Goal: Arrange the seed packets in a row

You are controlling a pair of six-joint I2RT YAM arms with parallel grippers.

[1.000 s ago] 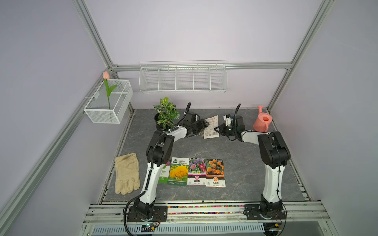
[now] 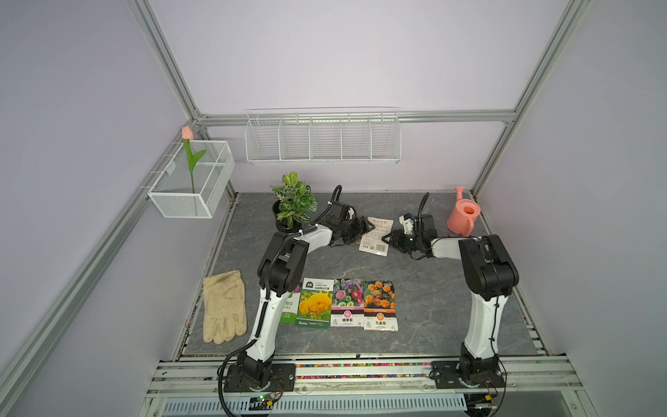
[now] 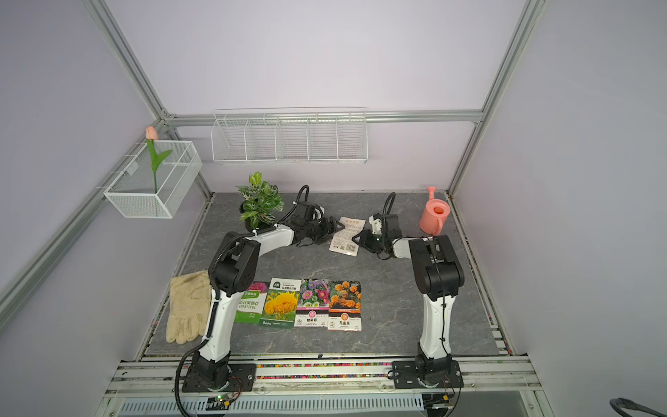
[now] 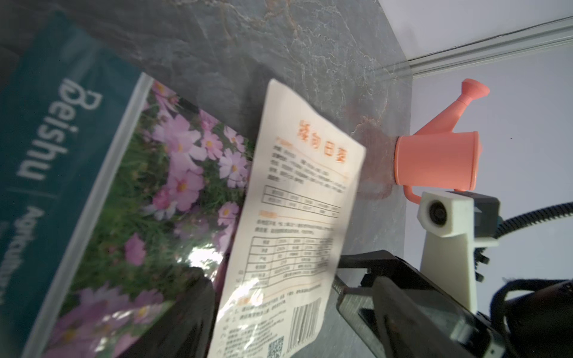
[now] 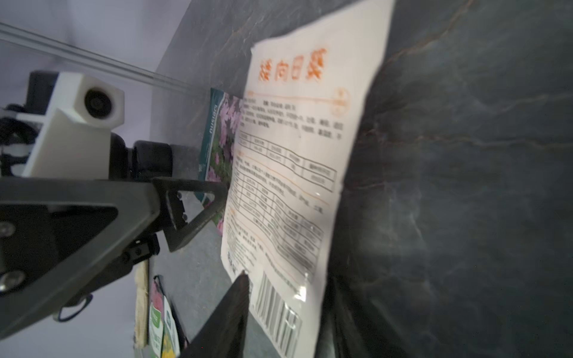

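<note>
A face-down white packet lies in the middle back, overlapping a pink-flower packet. My left gripper is at its left side, open, fingers low over the packets. My right gripper is at its other side, part open, with the packet's edge between its blurred fingertips. Along the front, packets form a side-by-side line: orange marigold, mixed-flower, yellow-flower and a green one, partly behind my left arm.
A glove lies front left, a potted plant back left, a pink watering can back right. Wire baskets hang on the back and left walls. The right front table is clear.
My right gripper has moved a little toward the front since about a second ago. Its fingers closed at the packet's edge but did not get hold of it. The packet sits lower in the top left view than one second ago. My left gripper has shifted slightly.
</note>
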